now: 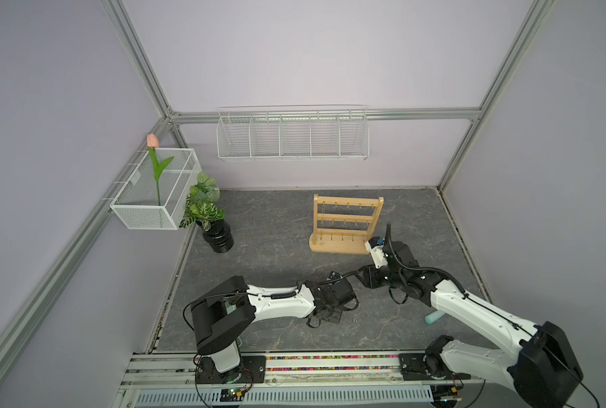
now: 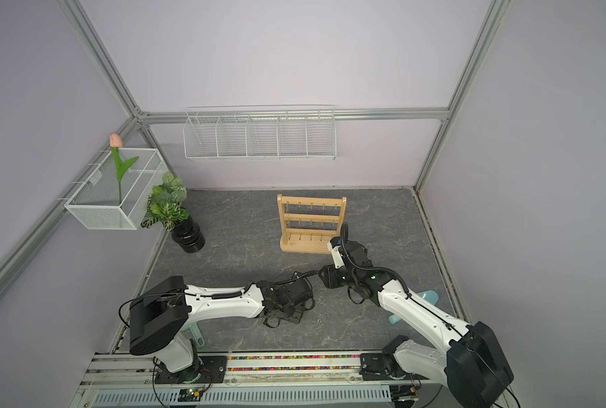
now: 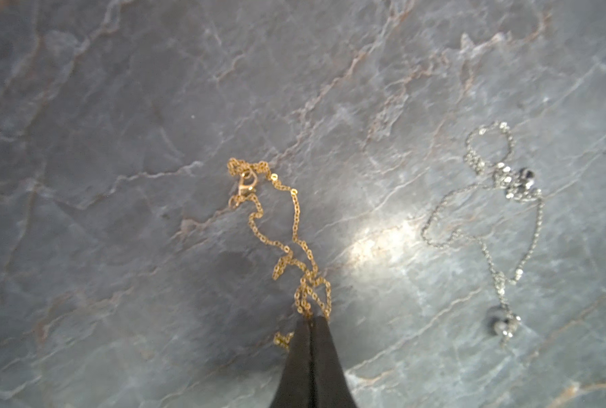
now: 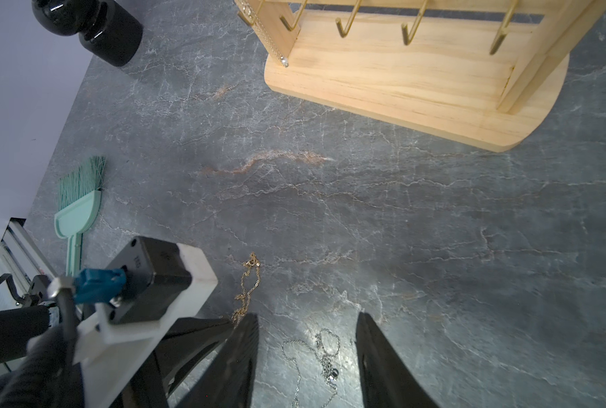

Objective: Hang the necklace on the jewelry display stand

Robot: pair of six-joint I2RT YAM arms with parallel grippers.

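On the grey table a gold chain necklace (image 3: 294, 210) lies bunched, its clasp end away from me, in the left wrist view. My left gripper is shut right over its near end; the chain runs up to the fingertips, but whether any is pinched cannot be told. To its right lies a silver necklace (image 3: 539, 224) with round beads, untouched. The wooden stand (image 4: 398, 81) with brass hooks stands behind, a silver chain (image 4: 270, 42) hanging at one end hook. My right gripper hovers open before the stand, nothing between its fingers.
A green brush lies at the left, and a green dustpan at the right. A potted plant (image 1: 204, 214) stands at the back left under a white basket (image 1: 146, 216). The two wrists are close together. Table between necklaces and stand is clear.
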